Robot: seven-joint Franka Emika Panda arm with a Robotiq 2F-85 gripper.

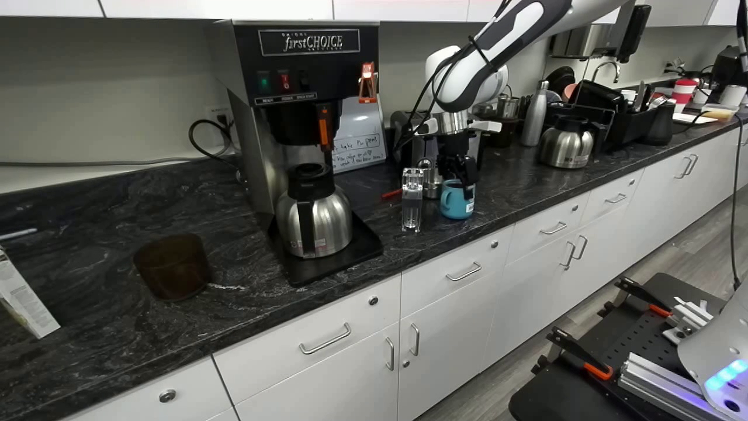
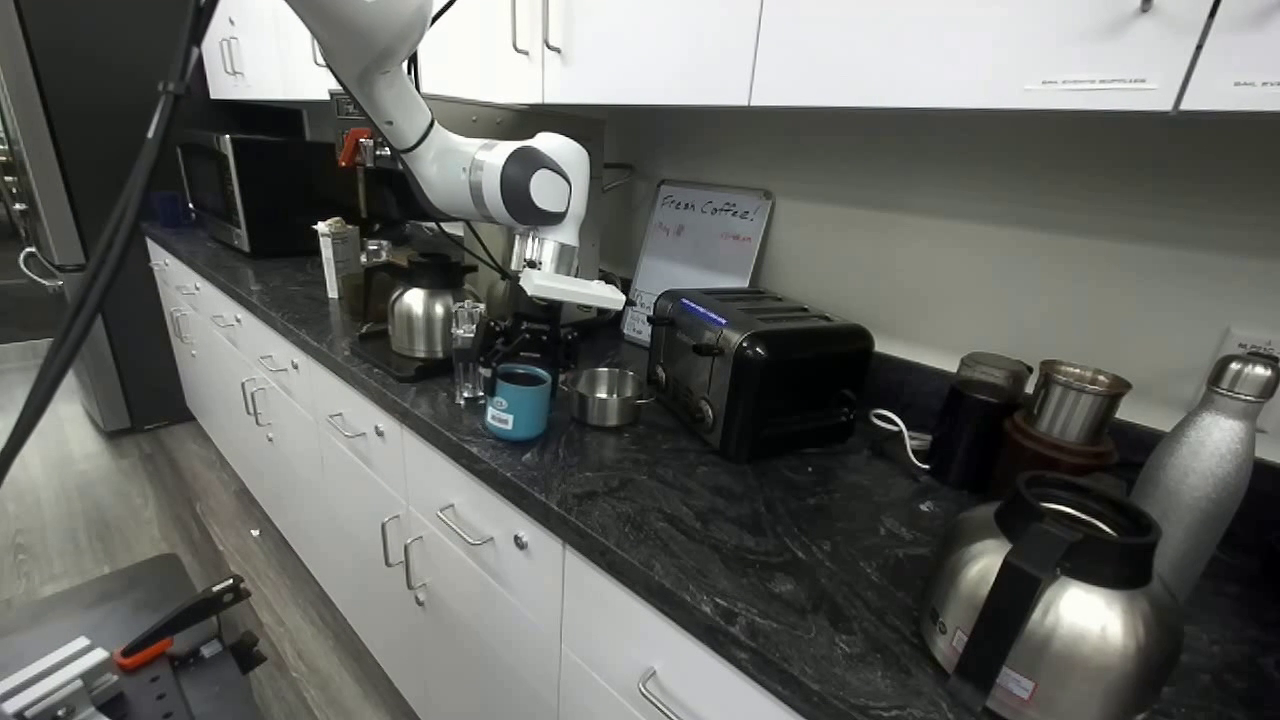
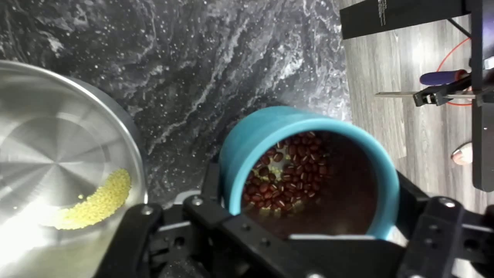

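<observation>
A teal mug is between the two fingers of my gripper in the wrist view, with a finger against each side, so the gripper looks shut on it. Dark red beans and a few yellow grains lie inside, gathered toward one side. Exterior view 2 has the mug near the counter's front edge; whether its base touches the counter is hard to tell. To its side stands a steel pan with a crescent of yellow grains on its bottom.
A clear dispenser stands close to the mug, by the coffee maker and its carafe. The black toaster is behind the pan. Bare counter extends toward the nearer carafe.
</observation>
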